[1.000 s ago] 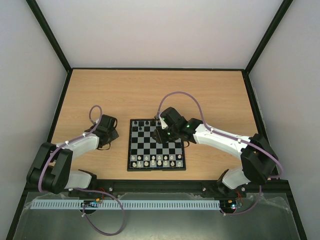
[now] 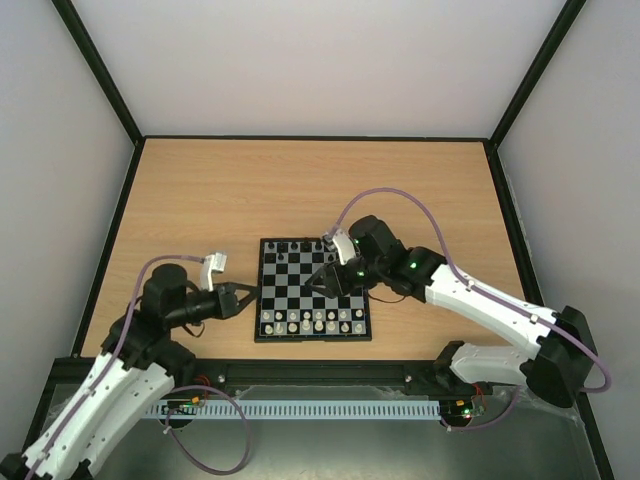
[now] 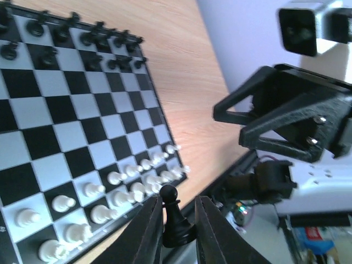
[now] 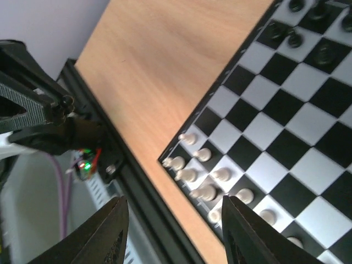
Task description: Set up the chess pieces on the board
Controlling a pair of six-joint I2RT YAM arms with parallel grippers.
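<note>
The chessboard (image 2: 314, 272) lies at the table's front middle. White pieces (image 2: 307, 328) fill the two rows at its near edge, and black pieces (image 3: 93, 36) stand along the far rows. A black chess piece (image 3: 177, 221) is gripped between the fingers of my left gripper, shut on it just off the board's left side. Over the board's right part hangs my right gripper; its fingers stand apart with nothing between them. In the top view, the right arm hides some far-right squares.
Bare table (image 2: 210, 190) lies behind and to the left of the board. The two grippers (image 2: 240, 297) are near each other across the board's width. The board's middle rows are empty.
My left gripper has swung toward the board's left edge and turned to point right. The right arm has shifted slightly to the right and nearer.
</note>
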